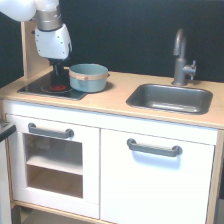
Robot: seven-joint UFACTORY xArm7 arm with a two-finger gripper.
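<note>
A blue-grey pot (89, 80) stands at the right side of the black stove top (40, 88) on the toy kitchen's counter. My white arm comes down at the upper left, and its dark gripper (62, 72) is close against the pot's left side, above the stove. The fingers are small and dark against the dark wall, so whether they are apart, closed or on the pot's handle cannot be made out.
A metal sink (171, 97) with a grey tap (180, 60) takes up the counter's right part. Bare wooden counter (122, 88) lies between pot and sink. Below are a glass-fronted oven door (55, 132) and a white cabinet door (152, 180), both with dark handles.
</note>
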